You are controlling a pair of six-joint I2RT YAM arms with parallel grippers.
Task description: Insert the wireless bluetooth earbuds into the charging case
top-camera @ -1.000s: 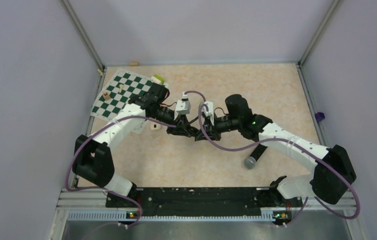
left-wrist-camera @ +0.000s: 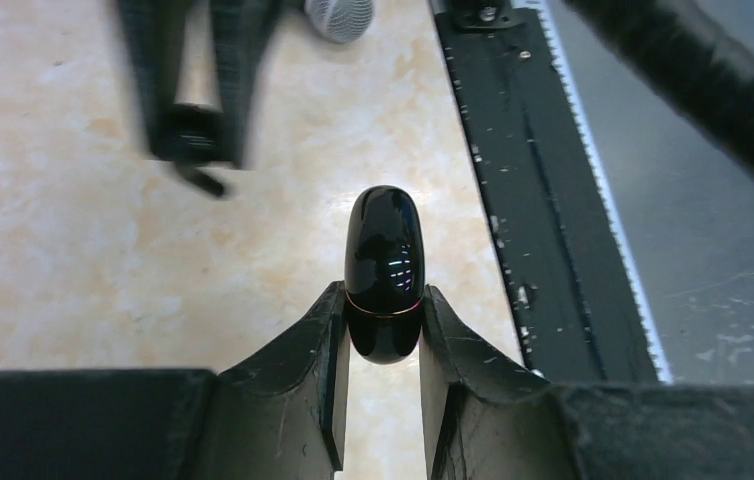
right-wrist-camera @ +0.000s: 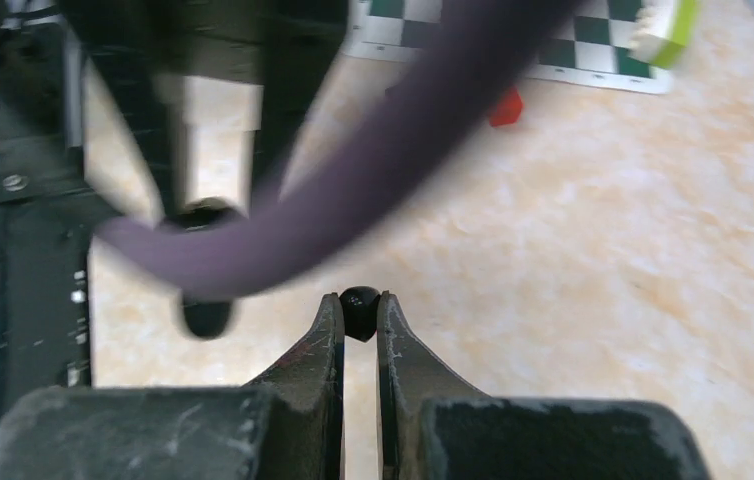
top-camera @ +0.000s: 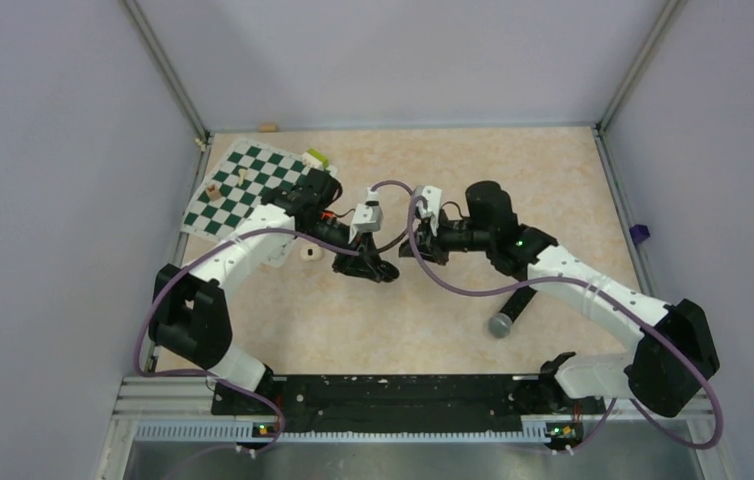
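A glossy black charging case [left-wrist-camera: 384, 262], rounded and long with a thin seam line around it, is pinched between the fingertips of my left gripper. From above, the case [top-camera: 389, 271] pokes out on the right of the left gripper [top-camera: 377, 266]. My right gripper is shut on a small dark piece that looks like an earbud [right-wrist-camera: 360, 303]; most of it is hidden by the fingers. A gap separates the right gripper [top-camera: 409, 249] from the case. The inside of the case does not show.
A black microphone [top-camera: 513, 310] lies on the right. Toward the back left is a green-and-white checkered board [top-camera: 243, 187], with a yellow-green block [top-camera: 317, 157] near its corner. A white round item [top-camera: 311, 253] sits beside the left arm. Purple hoses [top-camera: 473, 292] loop around both arms.
My right gripper was up against the case earlier; it has pulled back to the right and toward the back, opening a gap. The left gripper and case have barely shifted.
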